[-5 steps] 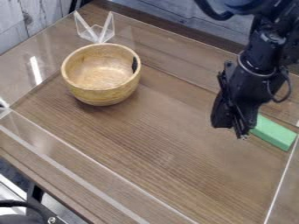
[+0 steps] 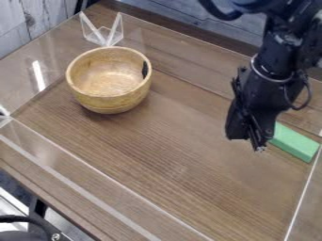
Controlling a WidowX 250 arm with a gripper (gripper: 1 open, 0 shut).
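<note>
The black robot arm reaches down from the top right, its gripper (image 2: 244,132) low over the right part of the wooden table, just left of a green block (image 2: 295,142), which it partly hides. The gripper looks shut, with nothing visible between its fingers. Whether it touches the block cannot be told.
A wooden bowl (image 2: 109,90) sits at the upper left, with a clear plastic stand (image 2: 104,34) behind it. The middle and front of the table (image 2: 151,169) are clear. The table's left edge runs along the lower left.
</note>
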